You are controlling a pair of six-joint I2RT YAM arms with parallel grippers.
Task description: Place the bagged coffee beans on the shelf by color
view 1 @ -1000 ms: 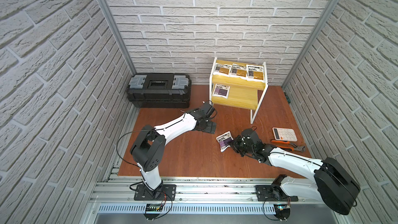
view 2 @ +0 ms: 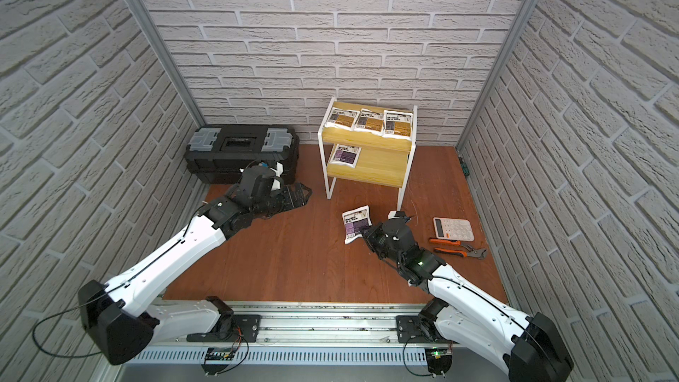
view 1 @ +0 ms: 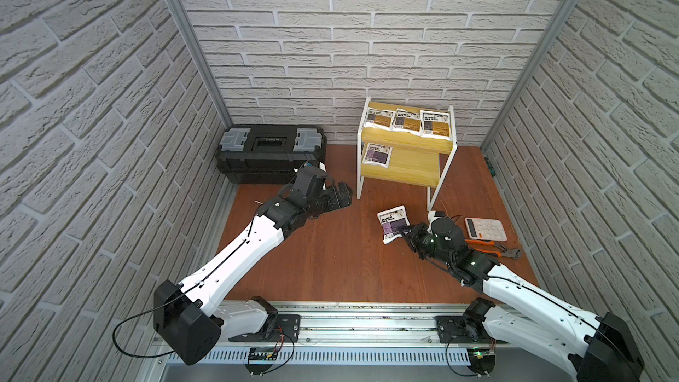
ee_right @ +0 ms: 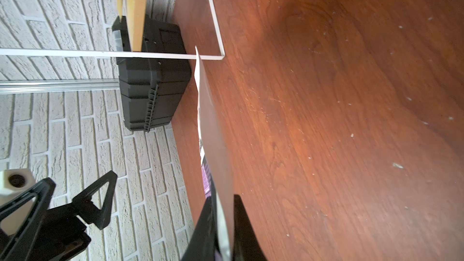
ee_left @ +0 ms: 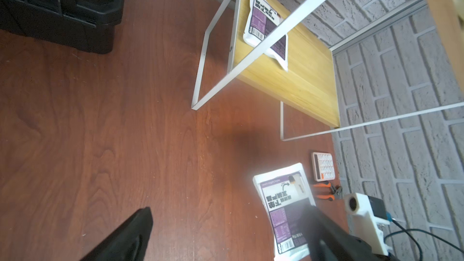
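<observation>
My right gripper (view 1: 406, 232) is shut on the edge of a white-and-purple coffee bag (view 1: 390, 219). In the right wrist view that bag (ee_right: 208, 130) stands edge-on between the fingers, tilted up over the table. Left of it, my left gripper (view 1: 344, 196) is open, its fingers (ee_left: 137, 234) wide apart with nothing between them. Another purple bag (view 1: 377, 154) lies at the left end of the lower shelf board (view 1: 413, 167). On the upper board (view 1: 396, 138) three brown-yellow bags (view 1: 407, 120) stand side by side.
A black toolbox (view 1: 270, 162) sits at the back left. At the right are a calculator (view 1: 486, 229) and orange-handled pliers (view 1: 488, 249). White shelf legs (view 1: 442, 182) reach the table in front. The lower board is bare right of its bag.
The left arm has drawn back to the left and away from the bag. My right gripper has carried the purple bag slightly to the right and toward the shelf.
</observation>
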